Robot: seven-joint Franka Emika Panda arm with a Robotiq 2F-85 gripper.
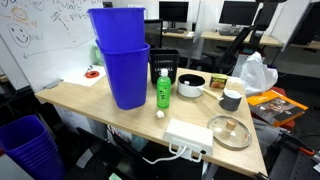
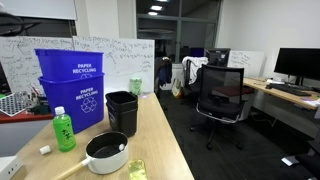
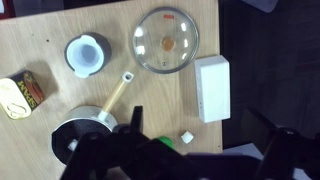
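Note:
High over the table, my gripper stands open in the wrist view, nothing between its fingers. Below it lie a white pot (image 3: 84, 135) with a wooden handle, a glass lid (image 3: 150, 55), a grey mug (image 3: 86, 55) and a white box (image 3: 213, 88). A small white piece (image 3: 187, 137) and the partly covered green bottle (image 3: 165, 141) show near the fingers. In exterior view 1 the bottle (image 1: 164, 90) is upright, with the pot (image 1: 190, 85) behind it. Part of the dark arm (image 1: 266, 14) enters at top right; the fingertips are not clear there.
Tall blue recycling bins (image 2: 75, 85) and black bins (image 2: 122, 112) stand behind the bottle. A yellow-and-blue SPAM tin lies beyond the pot. A white plastic bag (image 1: 257, 75) is at the table's far end. The table's left part (image 1: 85, 95) holds a white sheet of paper with a red ring on it.

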